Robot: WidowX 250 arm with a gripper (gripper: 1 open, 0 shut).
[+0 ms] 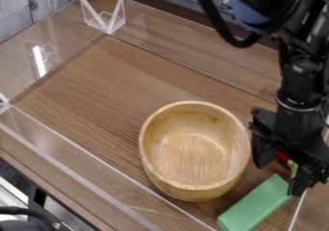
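My gripper [280, 156] is open and lowered over a red object with a green top [283, 161], which is mostly hidden beneath its dark fingers. Left of it stands a round wooden bowl [187, 143], empty inside. A green block [253, 208] lies in front of the gripper, at the lower right of the view.
The wooden table [115, 81] is largely clear behind and left of the bowl. A clear, V-shaped plastic piece [103, 13] sits at the back left edge. Transparent edging runs along the table's left and front.
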